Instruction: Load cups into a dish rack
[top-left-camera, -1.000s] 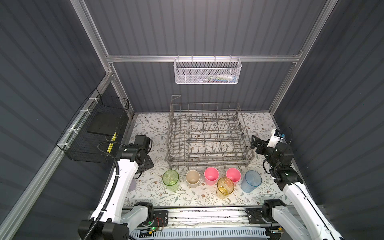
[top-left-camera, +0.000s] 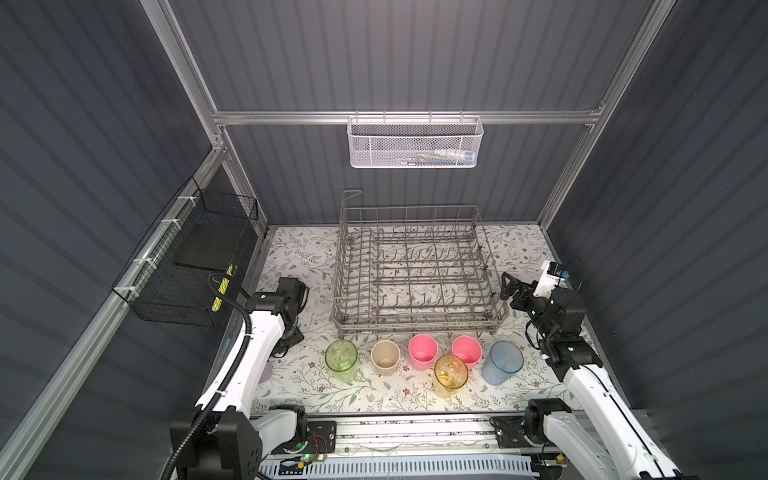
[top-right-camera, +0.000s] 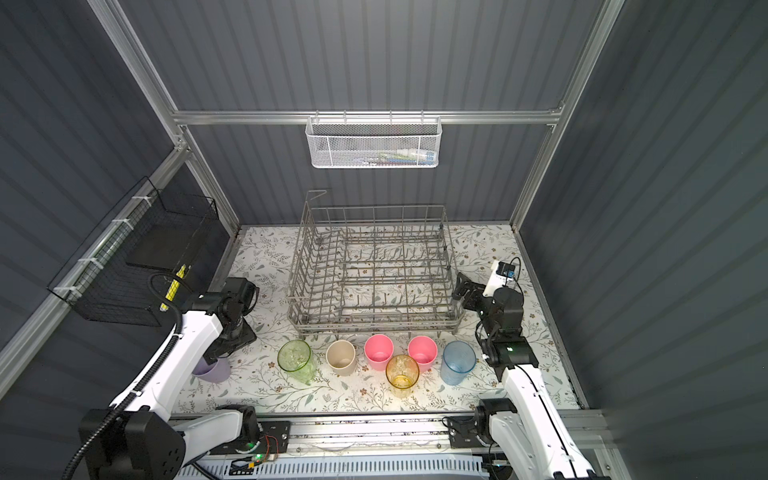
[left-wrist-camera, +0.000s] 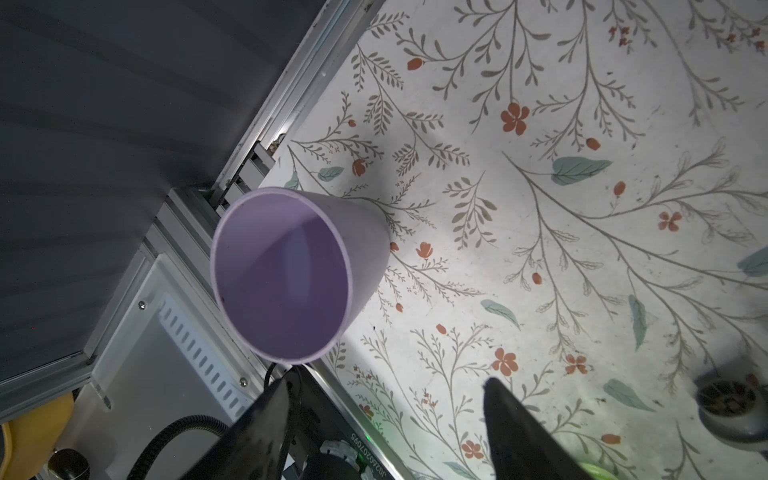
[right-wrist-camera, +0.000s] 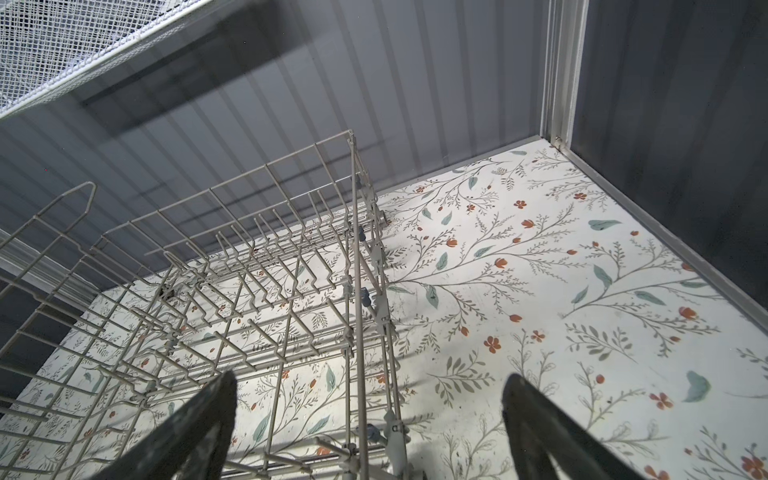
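A wire dish rack (top-left-camera: 416, 328) stands empty on the floral table, with green (top-left-camera: 341, 360), beige (top-left-camera: 385, 357), pink (top-left-camera: 422, 352), second pink (top-left-camera: 466, 349), amber (top-left-camera: 450, 376) and blue (top-left-camera: 502, 364) cups in front. A purple cup (left-wrist-camera: 360, 256) stands at the left end, beneath my left gripper; its blurred fingers are apart with nothing between them, and the cup is outside them. My right gripper is open at the rack's right side, holding nothing.
A black wire basket (top-left-camera: 184, 288) hangs on the left wall, a white mesh basket (top-left-camera: 414, 144) on the back wall. Bare table lies either side of the rack.
The left arm has shifted slightly right and down in the top left view. The right arm and the cups look almost unchanged.
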